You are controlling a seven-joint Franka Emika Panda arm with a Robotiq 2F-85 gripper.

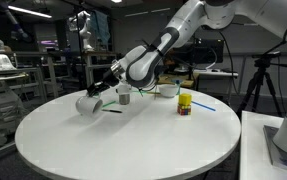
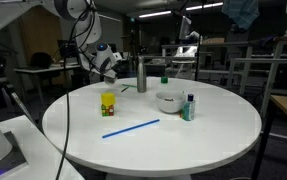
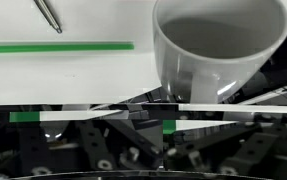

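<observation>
A pale grey-white mug (image 1: 88, 104) is tipped over at the far left of the round table, its mouth toward the left. My gripper (image 1: 95, 90) is right above it, at the mug's upper side, and looks shut on it. In the wrist view the mug (image 3: 221, 40) fills the upper right, with its handle side toward my gripper at the bottom. The exact grip is hard to make out there, and whether the mug touches the table is unclear.
A green stick (image 3: 58, 47) and a pen (image 3: 49, 15) lie beside the mug. A grey cylinder (image 1: 124, 98) stands nearby. Farther right are a white bowl (image 2: 170, 102), a yellow block stack (image 2: 108, 104), a small bottle (image 2: 188, 108) and a blue stick (image 2: 131, 129). The table's front is clear.
</observation>
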